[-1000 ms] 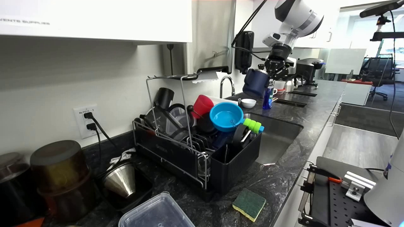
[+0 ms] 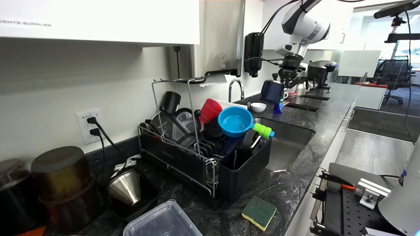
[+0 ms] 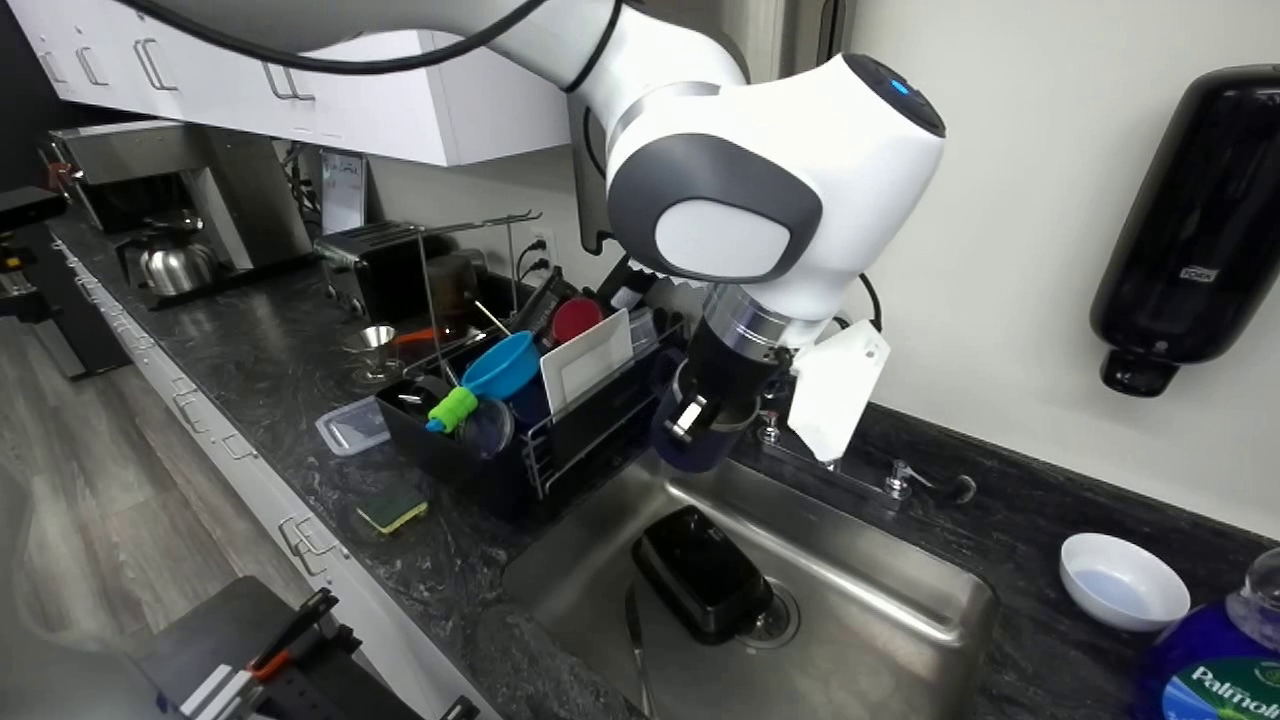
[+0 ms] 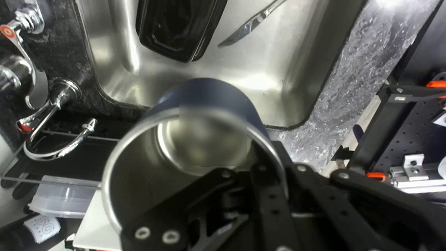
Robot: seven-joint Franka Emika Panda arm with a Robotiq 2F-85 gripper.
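A dark navy mug (image 2: 272, 92) with a steel-coloured inside hangs in the air, and my gripper (image 2: 285, 79) is shut on it at its rim side. Seen from the second exterior view, the mug (image 3: 693, 438) is above the sink's edge closest to the dish rack, partly behind the gripper. Its open mouth faces the camera in the wrist view, where the black fingers (image 4: 267, 196) cross the near rim of the mug (image 4: 211, 94). Exactly how the fingers meet the wall or handle is hard to make out.
The steel sink (image 3: 864, 576) holds a black container (image 3: 702, 574) and a knife (image 4: 244, 32). A crowded dish rack (image 2: 173, 159) stands beside it, with a blue strainer (image 2: 235, 121) on top. A curved faucet (image 4: 58, 154) rises behind the sink. A sponge (image 2: 259, 212) lies on the counter.
In the first exterior view, the mug has shifted slightly right and down with the gripper and looks less tilted. My arm has come lower. The rack and counter items have stayed put.
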